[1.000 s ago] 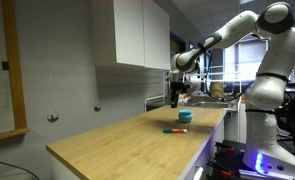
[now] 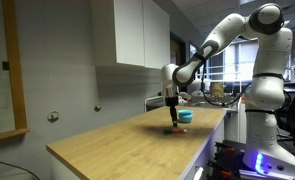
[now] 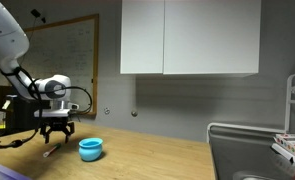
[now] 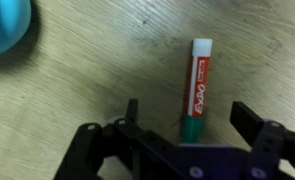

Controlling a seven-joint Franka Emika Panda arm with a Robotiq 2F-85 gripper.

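Observation:
An Expo marker (image 4: 198,85) with a white end, a red label and a green cap lies on the wooden table. In the wrist view it runs lengthwise between the fingers of my gripper, which is open, with a gap on either side of the marker. From the first exterior view, the gripper (image 2: 172,121) points down just over the marker (image 2: 181,131). In the second exterior view the marker (image 3: 53,150) shows small and dark below the gripper (image 3: 56,137).
A blue bowl (image 3: 90,150) stands on the table close to the marker; its edge (image 4: 5,25) fills the wrist view's upper left corner. Elsewhere the tabletop (image 2: 112,145) is bare. White cabinets (image 2: 137,35) hang above.
My arm has come down, and the gripper has dropped from well above the table to just over the marker. The marker appears to lie in the same place.

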